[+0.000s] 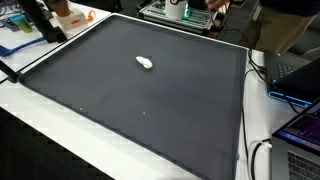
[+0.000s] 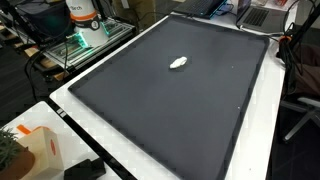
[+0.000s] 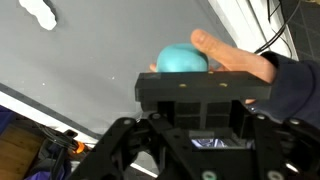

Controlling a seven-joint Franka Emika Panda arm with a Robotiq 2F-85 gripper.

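In the wrist view my gripper is shut, its dark fingers nearly filling the middle of the picture. A rounded teal object (image 3: 182,57) shows right at the fingertips, its lower part hidden behind them; it appears to be what they close on. A person's hand (image 3: 232,56) is beside the teal object, seeming to touch it. A small white object (image 1: 145,62) lies on the dark grey table, also visible in exterior view 2 (image 2: 178,62). Neither exterior view clearly shows the gripper.
Most of the dark tabletop (image 1: 150,105) is bare. Laptops (image 1: 297,162) and cables line its right side in exterior view 1. A box with clutter (image 1: 68,18) stands past the left corner. The arm's base (image 2: 85,22) is at the left in exterior view 2.
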